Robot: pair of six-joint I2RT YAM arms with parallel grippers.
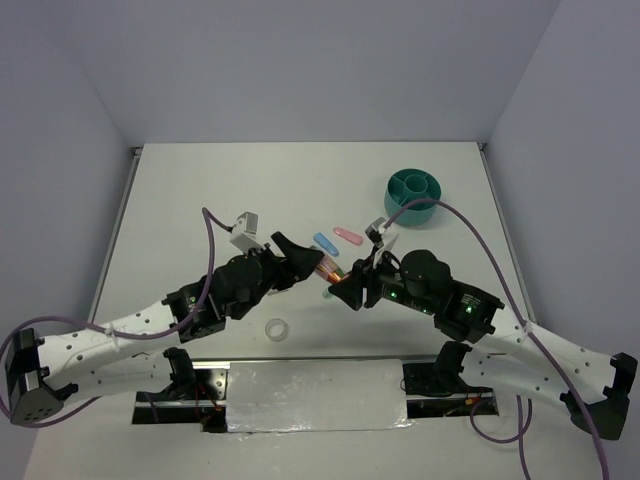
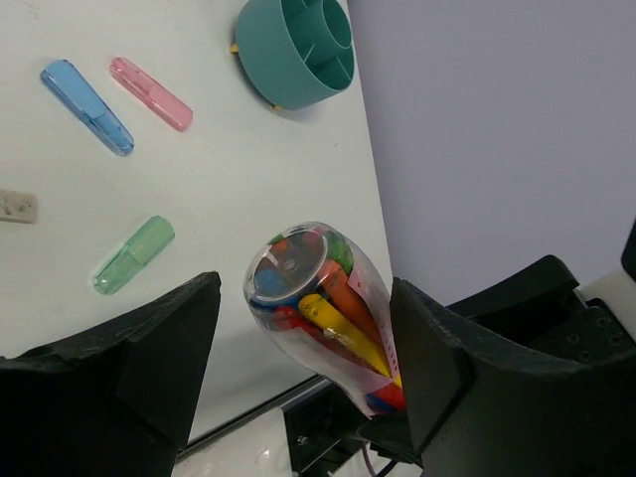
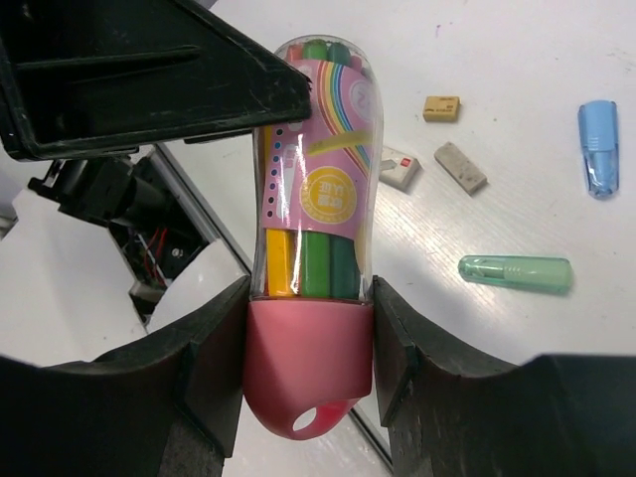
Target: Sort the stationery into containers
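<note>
A clear tube of coloured crayons or clay sticks [image 3: 314, 248], with a pink cap, stands upright in the right wrist view. My right gripper is shut on its pink end. In the left wrist view the tube's round clear end [image 2: 298, 260] points towards the camera, between the spread fingers of my left gripper. The left gripper is open; the tube lies close to one of its fingers [image 2: 422, 338], and whether they touch is unclear. Blue [image 1: 325, 243], pink [image 1: 348, 235] and green [image 3: 517, 273] capped pieces lie on the table.
A teal divided round holder [image 1: 413, 195] stands at the back right. Small erasers or blocks, one tan [image 3: 441, 108] and one grey [image 3: 460, 167], lie near a white one [image 3: 398, 168]. A white ring [image 1: 276, 329] rests near the front edge. The table's back left is clear.
</note>
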